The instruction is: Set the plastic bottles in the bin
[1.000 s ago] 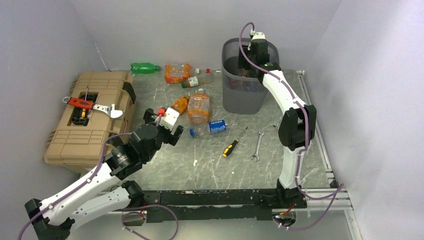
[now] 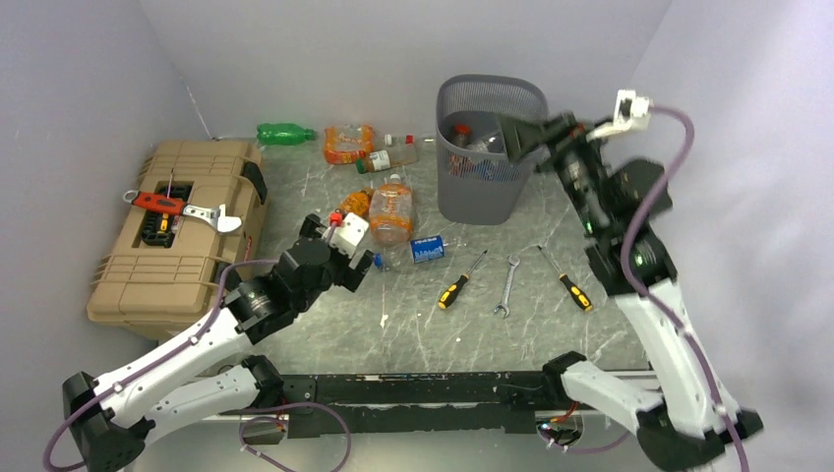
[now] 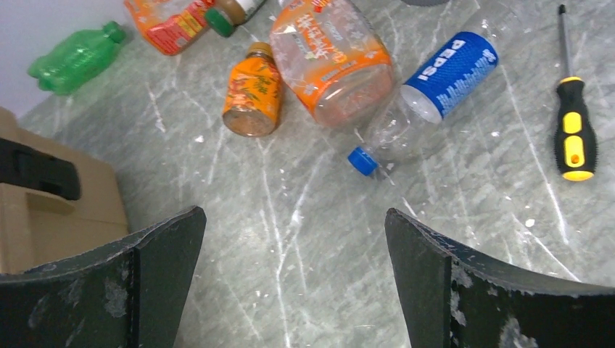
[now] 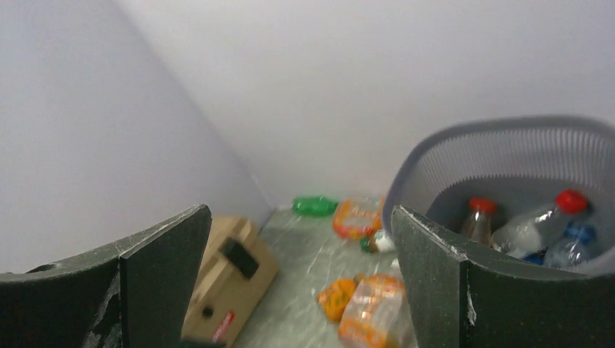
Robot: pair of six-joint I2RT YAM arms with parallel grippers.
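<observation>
Plastic bottles lie on the grey table: a green one (image 2: 284, 134), an orange-labelled one (image 2: 348, 145), a green-capped one (image 2: 387, 158), a small orange one (image 3: 252, 90), a large orange-labelled one (image 2: 391, 212) and a clear blue-labelled one (image 2: 427, 250). The grey bin (image 2: 481, 193) holds several bottles, red- and blue-capped. My left gripper hovers open above the table, front-left of the bottles, nothing between its fingers. My right gripper, blurred in the top view, is open and empty, raised at the bin's right side.
A tan toolbox (image 2: 177, 295) with tools on top stands at the left. Two screwdrivers (image 2: 454, 289) and a wrench (image 2: 506, 286) lie front-right on the table. Walls close in at back and sides. The front middle of the table is clear.
My right arm has swung up and rightward out of the bin, blurred with motion. My left gripper has shifted slightly right and toward the front.
</observation>
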